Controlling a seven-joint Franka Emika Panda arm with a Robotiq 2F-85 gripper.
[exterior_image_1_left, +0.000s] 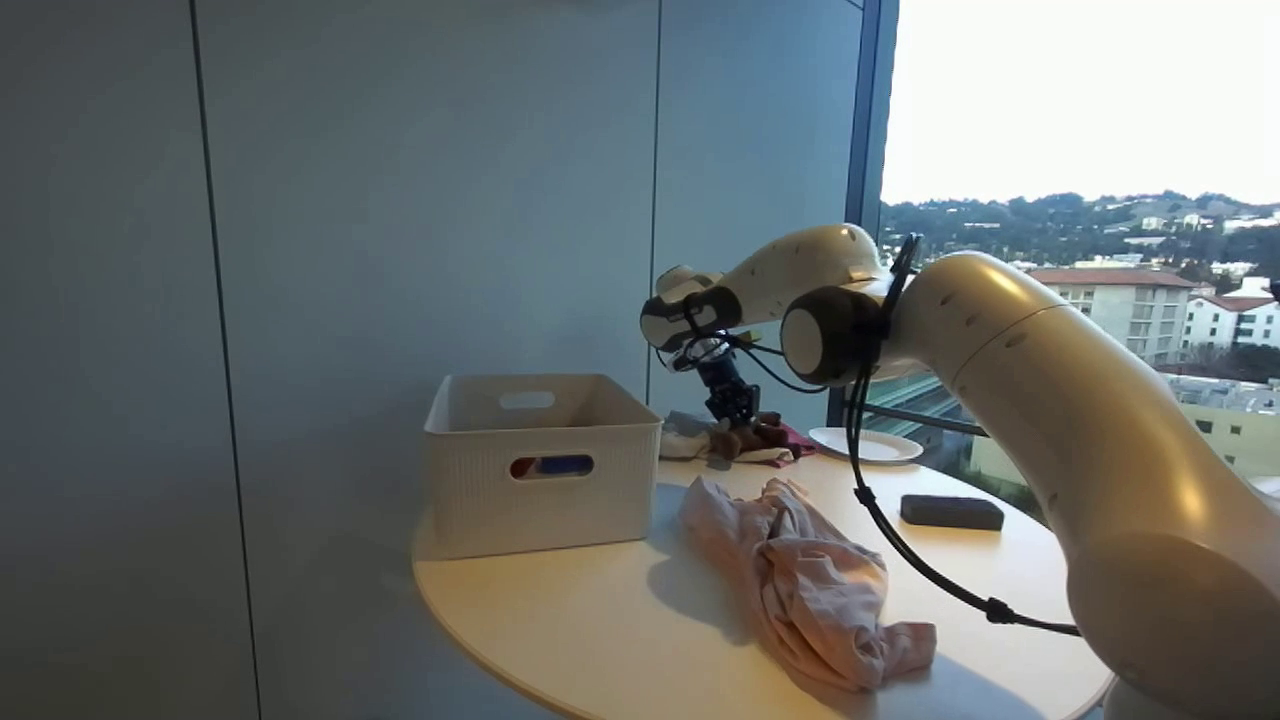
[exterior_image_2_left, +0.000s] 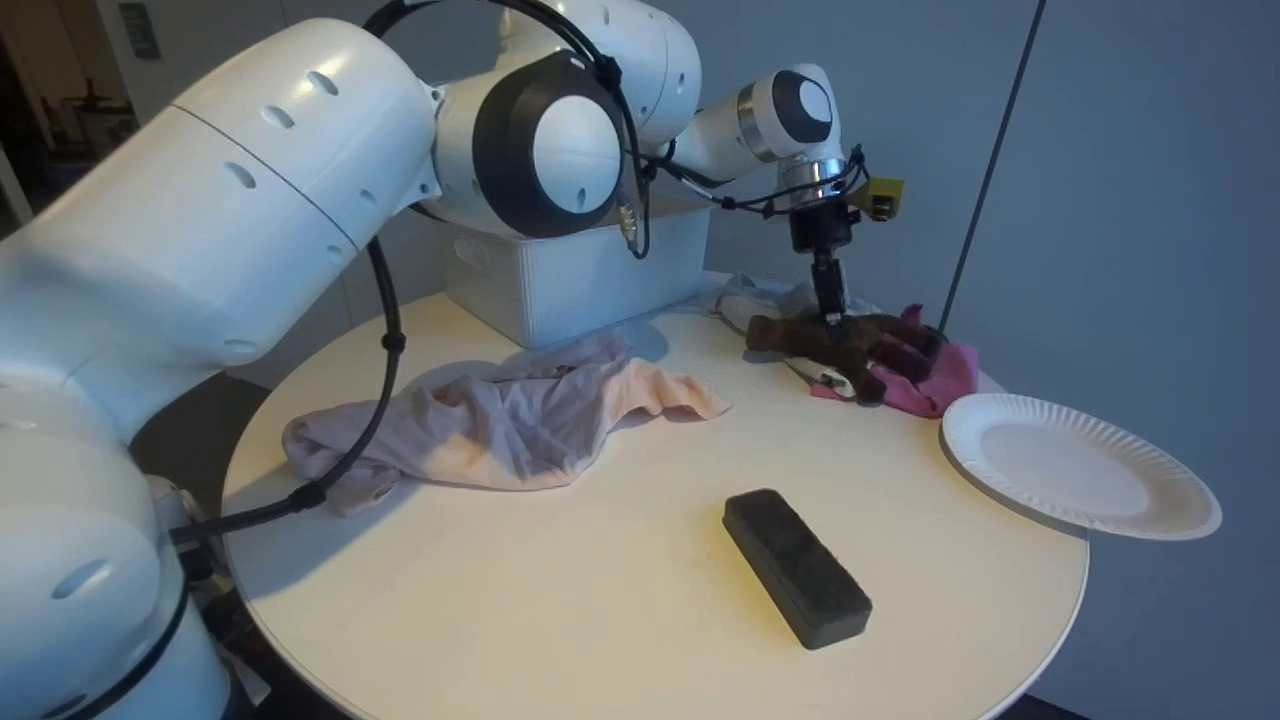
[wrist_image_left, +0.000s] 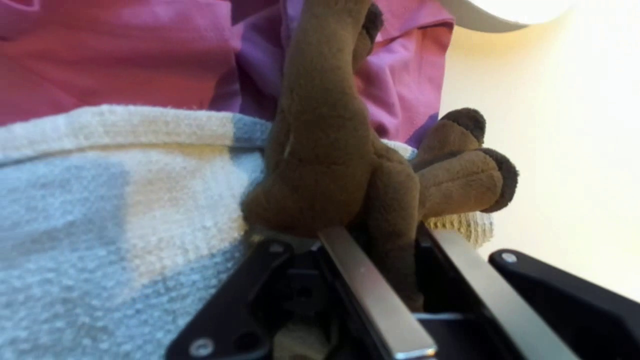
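Observation:
A brown plush animal (exterior_image_2_left: 804, 340) with dark feet lies over a pile of cloth at the table's far side. My gripper points down onto it and is shut on part of the plush, which shows between the metal fingers in the wrist view. Under the toy are a pale ribbed cloth (wrist_image_left: 150, 198) and a pink cloth (exterior_image_2_left: 954, 382). From the first exterior view, the gripper (exterior_image_1_left: 735, 420) hangs to the right of the white bin (exterior_image_1_left: 540, 504), with the plush low at its tips.
A crumpled pale pink garment (exterior_image_1_left: 804, 576) lies in front of the pile. The dark oblong block (exterior_image_2_left: 798, 570) rests on open table, and a white paper plate (exterior_image_2_left: 1056, 462) overhangs the edge. Something blue and red (exterior_image_1_left: 564, 464) shows through the bin's handle hole.

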